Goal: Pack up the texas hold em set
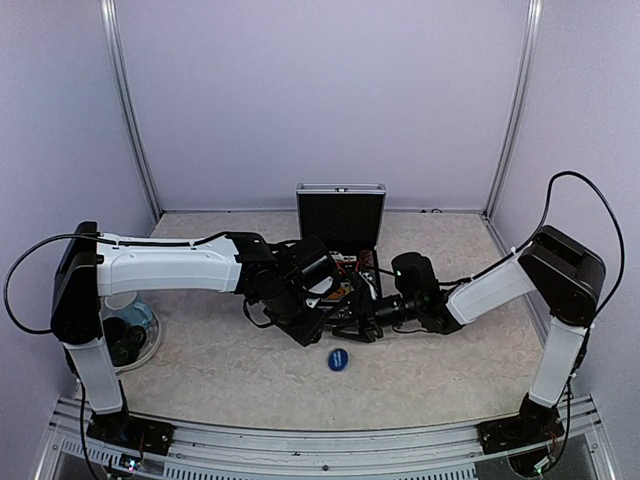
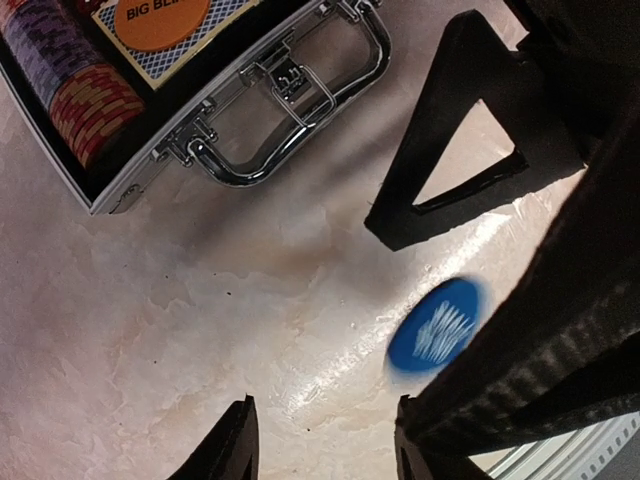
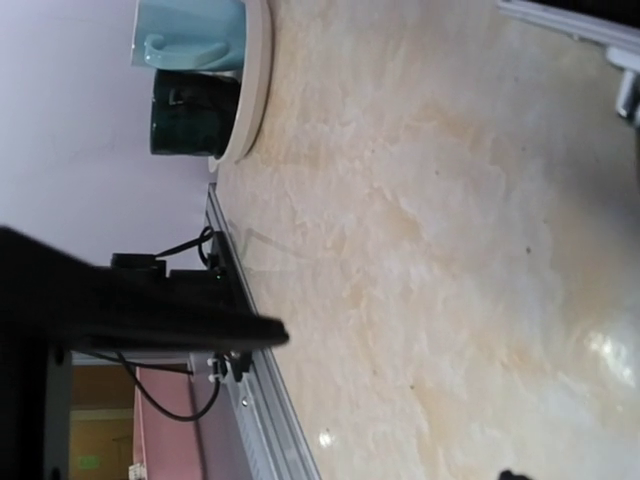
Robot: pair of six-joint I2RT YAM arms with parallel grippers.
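Note:
The open aluminium case [image 1: 340, 220] holds red and purple chips [image 2: 95, 110], cards and an orange BIG BLIND button [image 2: 155, 18]. A blue disc [image 1: 337, 359] shows below both grippers in the top view; in the left wrist view it is blurred, with white lettering. My left gripper has its fingertips apart at the lower edge of its view; whether it holds anything is unclear. My right gripper [image 1: 345, 325] is crowded against the left one in front of the case; its black finger [image 3: 240, 325] shows in the right wrist view, and its opening is unclear.
At the left stands a round tray [image 3: 258, 90] with a light blue mug [image 3: 190, 25] and a dark green mug [image 3: 190, 112]. The front and right of the worktop are largely clear, bordered by a metal rail [image 1: 325, 440].

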